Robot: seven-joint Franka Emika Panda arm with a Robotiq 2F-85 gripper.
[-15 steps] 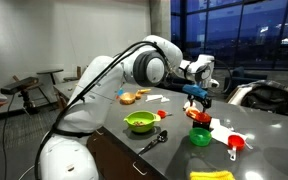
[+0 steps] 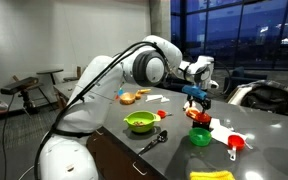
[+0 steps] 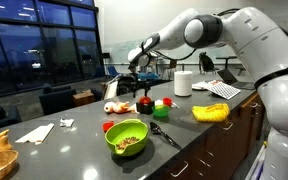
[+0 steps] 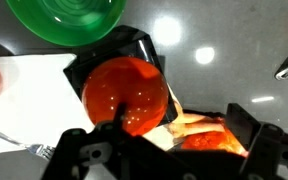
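My gripper stands open above the table, its two dark fingers apart at the bottom of the wrist view. Below and ahead of it lies a round red-orange piece point(image 4: 126, 95) on top of a black block-like base point(image 4: 80, 70); in exterior view 2 the red top point(image 3: 144, 102) shows under the gripper. Nothing shows between the fingers. A green bowl point(image 4: 74, 18) sits right beside the black base, and in exterior view 1 the same bowl point(image 2: 200, 137) stands nearer the camera.
A light green bowl point(image 2: 141, 122), a black-handled utensil point(image 2: 152, 143), a red cup-like item point(image 2: 235, 143) and a yellow cloth point(image 2: 212, 175) surround the spot. White paper point(image 4: 24, 90) and an orange-and-white item point(image 4: 206, 134) lie close to the base. Table space in front of the light green bowl is clear.
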